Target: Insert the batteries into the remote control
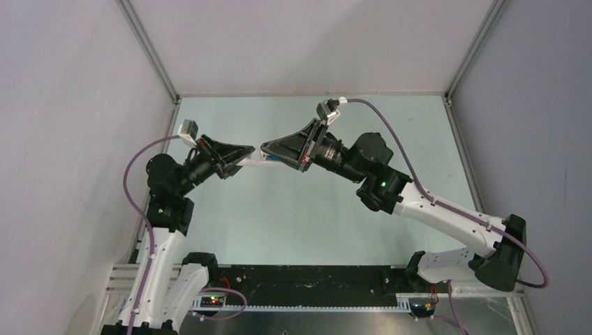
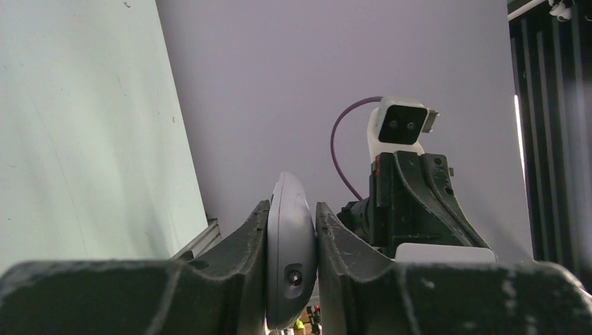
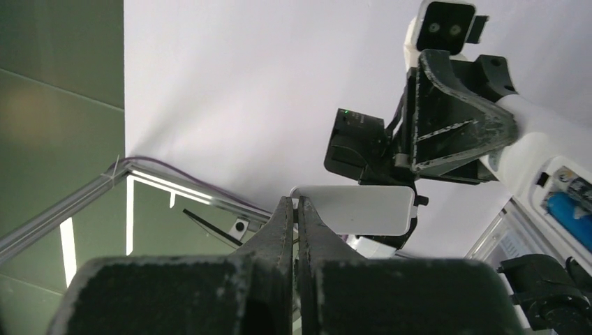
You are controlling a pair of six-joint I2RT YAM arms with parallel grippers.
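My left gripper (image 1: 247,155) is shut on the white remote control (image 2: 286,234), raised over the table. The remote's open compartment, with a blue battery (image 3: 571,216) in it, shows at the right of the right wrist view and partly under my right gripper (image 1: 271,149) in the top view. My right gripper is shut, with a thin white cover plate (image 3: 356,208) at its fingertips, apparently pinched there. The plate also shows at the lower right of the left wrist view. The two grippers are close together, facing each other.
The pale table (image 1: 314,223) is bare below both arms. White walls (image 1: 77,174) stand at the sides and back, with metal frame rails (image 1: 143,49) along their edges. A dark strip (image 1: 307,283) runs along the front.
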